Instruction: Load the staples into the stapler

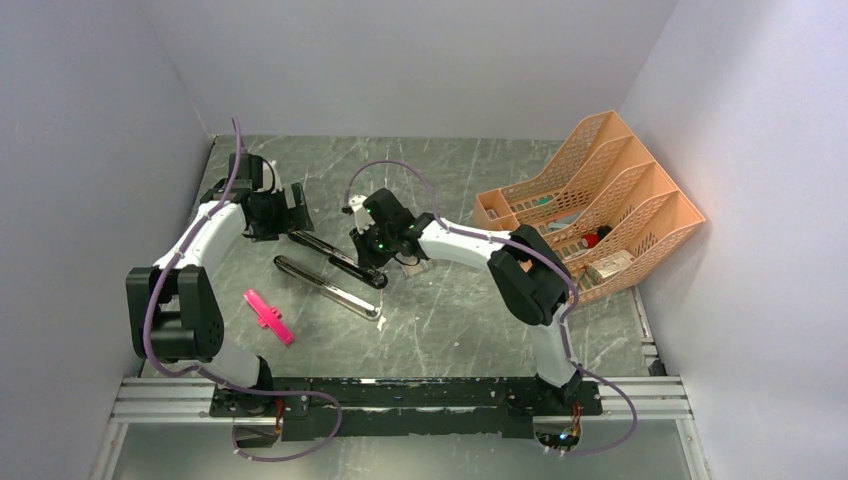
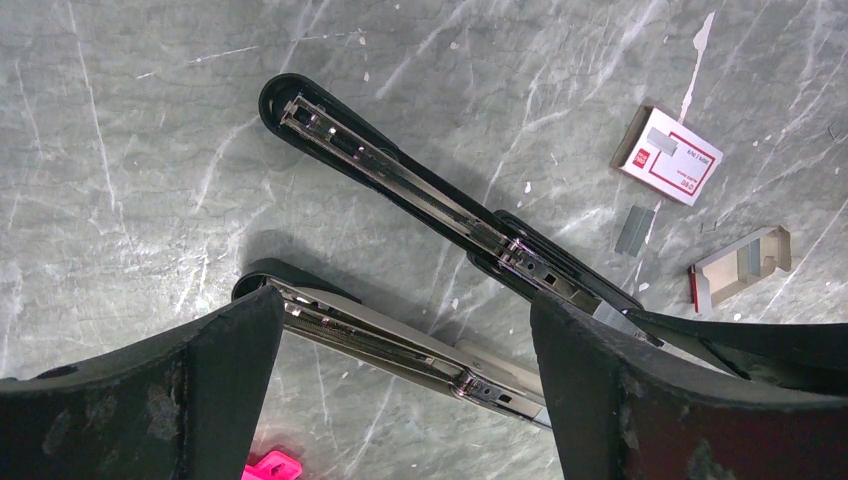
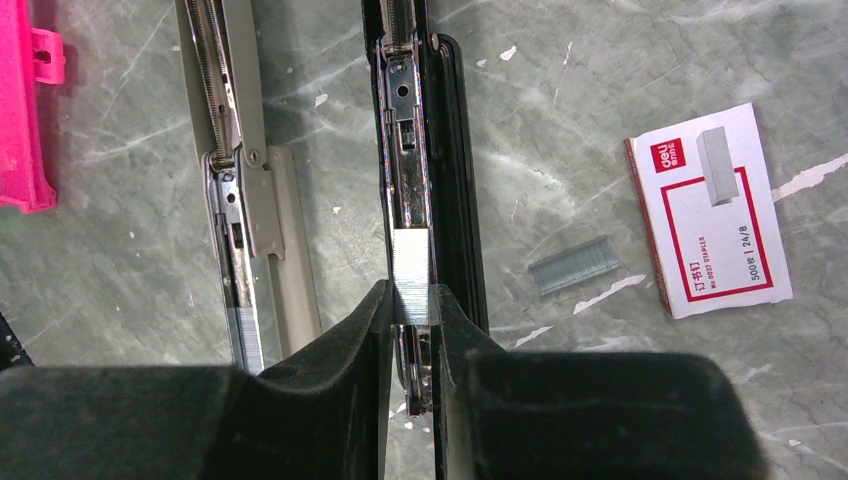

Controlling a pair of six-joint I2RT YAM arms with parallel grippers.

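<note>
In the right wrist view a strip of staples (image 3: 411, 262) lies lengthwise over the metal channel of the opened black stapler (image 3: 461, 180). My right gripper is shut on the strip's near end, a fingertip on each side. How deep the strip sits in the channel, I cannot tell. The opened grey stapler (image 3: 262, 205) lies alongside, with staples (image 3: 247, 335) in its channel. My left gripper stands open above the two staplers' far ends, nothing between its fingers. A loose staple strip (image 3: 574, 265) rests on the table beside the white staple box (image 3: 712, 235).
Right of the staplers lies an open small box tray (image 2: 738, 268). A pink plastic object (image 1: 268, 317) is at the front left. The orange organizer (image 1: 655, 215) fills the right side. Bare table (image 1: 450, 325) shows at front centre.
</note>
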